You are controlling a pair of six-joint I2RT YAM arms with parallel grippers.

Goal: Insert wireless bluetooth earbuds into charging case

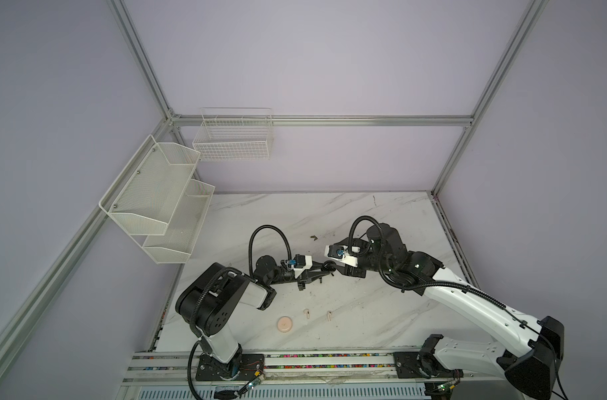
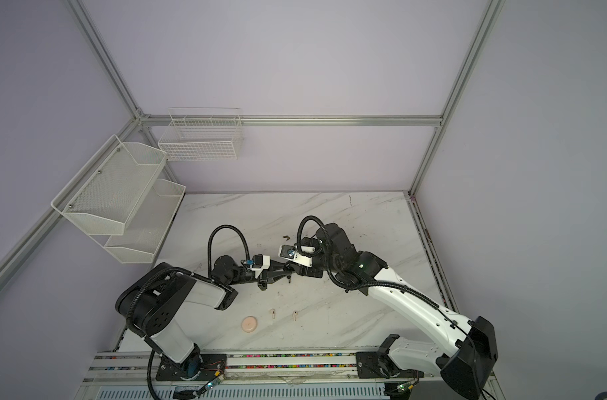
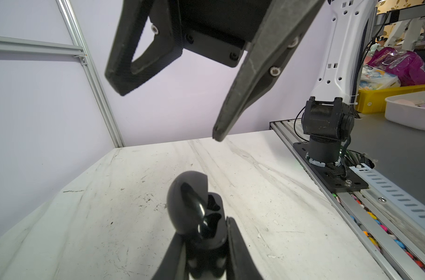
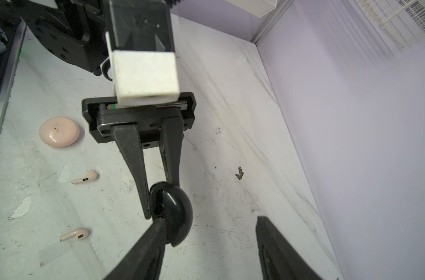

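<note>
The black charging case [image 3: 193, 210] is clamped in my left gripper, its lid raised and empty-looking wells showing in the left wrist view. My right gripper is part open above and beside the case, with nothing visible between its fingers; its fingertips hang over the case in the left wrist view. On the table lie two pale pink earbuds [image 4: 86, 177] and a round pink case [image 4: 58, 131]. The black case between the grippers is mostly hidden in the top views.
White wire baskets [image 1: 231, 143] hang on the back and left walls. The marble table [image 1: 396, 220] is clear at the back and right.
</note>
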